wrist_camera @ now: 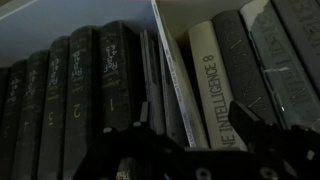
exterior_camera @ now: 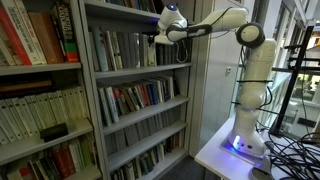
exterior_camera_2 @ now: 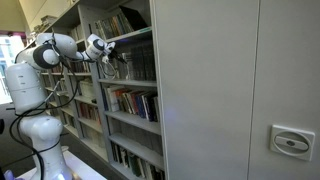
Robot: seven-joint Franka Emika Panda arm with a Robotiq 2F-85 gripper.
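My gripper is part open in the wrist view, its dark fingertips low in the picture with a gap between them. Past that gap stand a slim pale-edged volume (wrist_camera: 177,82) leaning slightly and a cream book lettered INTELLIGENCE (wrist_camera: 211,80). To their left is a row of black numbered volumes (wrist_camera: 80,95); dark and grey books (wrist_camera: 272,55) fill the right. Whether the fingers touch any spine cannot be made out. From outside, the gripper (exterior_camera: 156,39) is up at a high shelf, before its books.
Tall grey bookcases (exterior_camera: 90,85) hold several shelves of books, with upright panels between bays. A shelf board lies just above the gripper. The white table (exterior_camera: 222,158) under the arm's base is mostly bare. A wide pale panel (exterior_camera_2: 210,90) stands beside the shelves.
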